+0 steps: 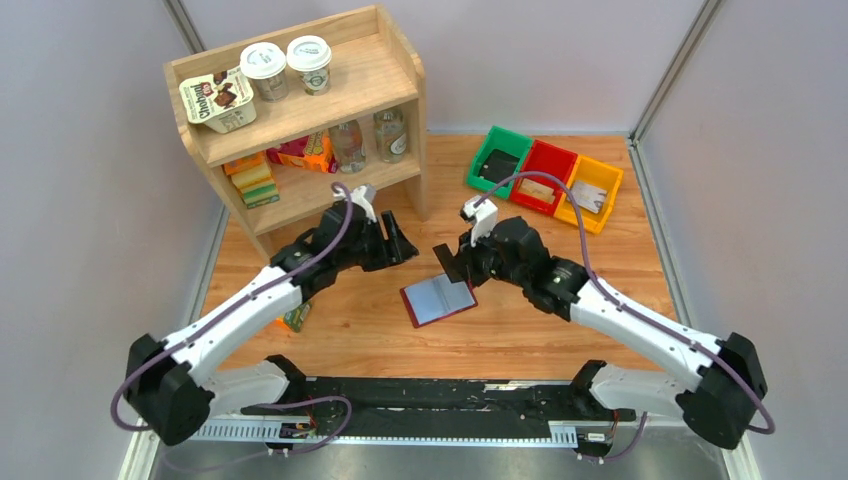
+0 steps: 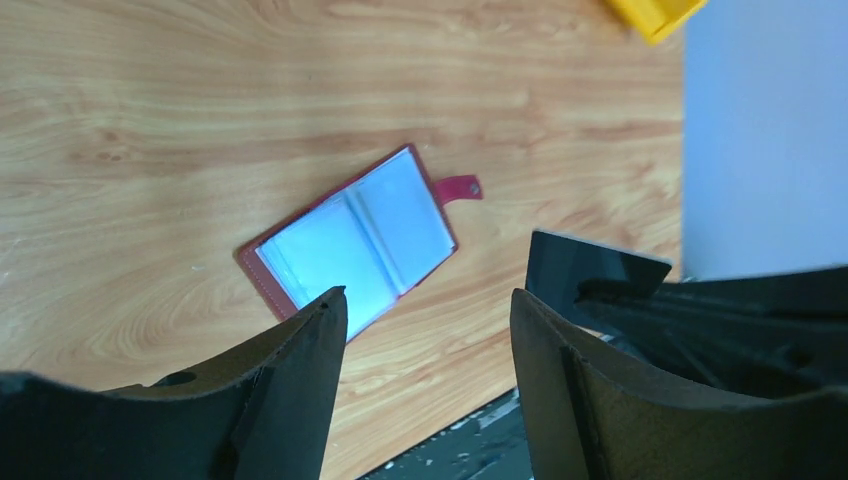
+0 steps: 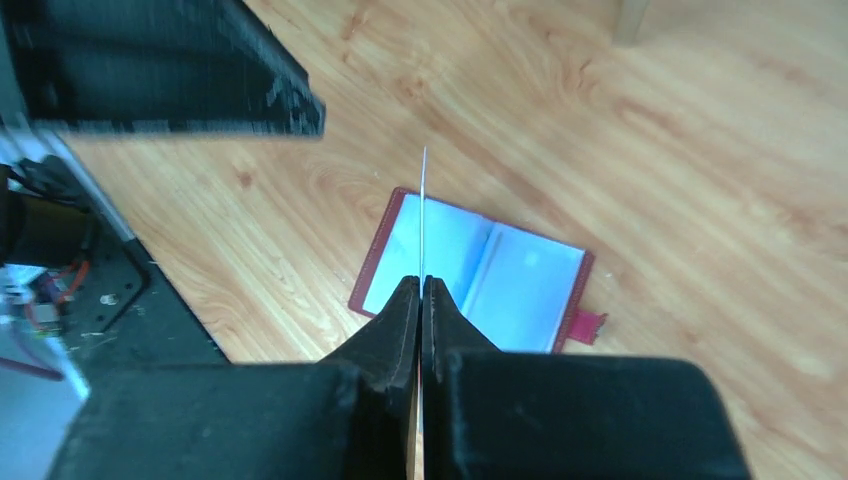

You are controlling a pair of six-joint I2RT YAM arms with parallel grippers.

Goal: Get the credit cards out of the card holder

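The open card holder [image 1: 440, 299] lies flat on the table, dark red around its border with two pale blue sleeves and a small strap [image 2: 460, 188]. No card shows in the sleeves. My right gripper is shut on a thin black card, which appears edge-on [image 3: 423, 215] in the right wrist view. From the left wrist side the same black card [image 2: 575, 268] shows its broad face, lifted clear of the holder. Above and to the left of the holder, my left gripper is open with nothing between its fingers.
At the back right stand a green bin [image 1: 471, 180] with something black inside, a red bin [image 1: 549, 157] and a yellow bin [image 1: 608, 178]. A wooden shelf [image 1: 420, 130] with cups and bottles fills the back left. The front right tabletop is clear.
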